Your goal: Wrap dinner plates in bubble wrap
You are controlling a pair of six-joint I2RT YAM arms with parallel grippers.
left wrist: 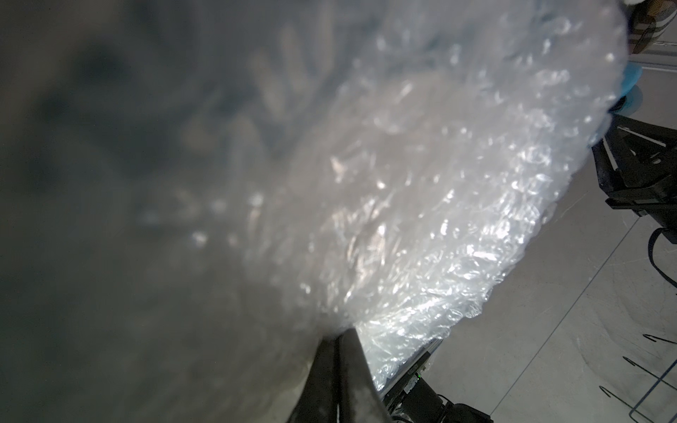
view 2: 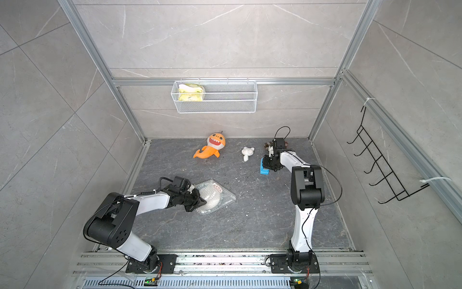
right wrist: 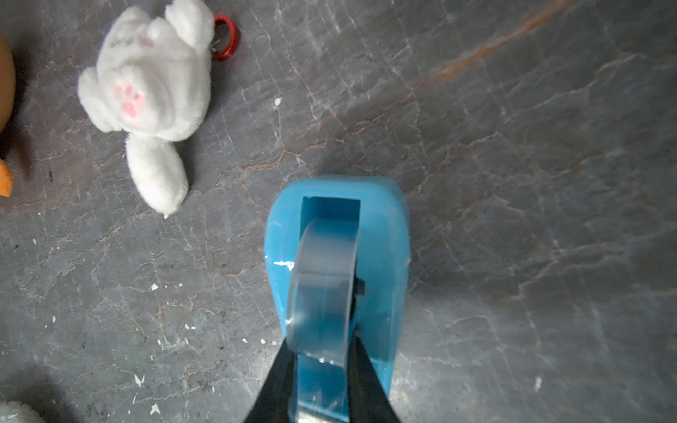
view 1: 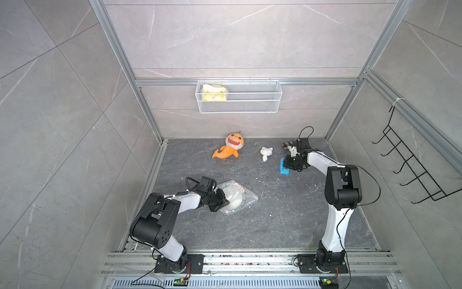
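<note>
The dinner plate [view 1: 233,197] shows as a white round under clear bubble wrap [view 1: 249,198], on the left half of the table. My left gripper is shut at the wrap's left side, and the film's creases gather at its fingertips, with a thin fold pinched there. A blue tape dispenser [right wrist: 386,271] with a clear tape roll [right wrist: 321,292] stands on the right. Over its near end, my right gripper is part open, one finger on each side of the roll; whether both touch it cannot be told.
A white plush toy [right wrist: 158,77] and an orange shark toy [view 1: 230,144] lie toward the back wall. A patterned item [view 1: 288,144] is partly behind the right arm. Bare table lies between the plate and the dispenser.
</note>
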